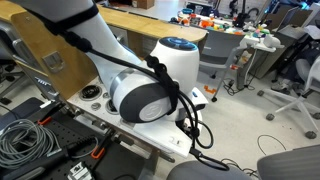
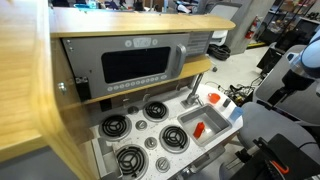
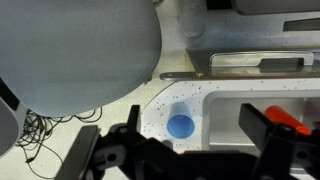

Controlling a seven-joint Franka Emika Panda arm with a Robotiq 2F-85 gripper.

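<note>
In the wrist view my gripper stands open, its dark fingers spread left and right. A round blue object shows in the gap between them, on the pale counter, with no contact visible. Right of it, a red object lies in the grey sink basin, partly covered by the right finger. Exterior view 2 shows the red object in the sink and a blue item on the counter to its right. My arm hides the gripper in exterior view 1.
Stove burners fill the counter left of the sink, below a microwave. A faucet stands behind the basin. Coiled cables lie near the arm's base. Open floor lies beyond the counter.
</note>
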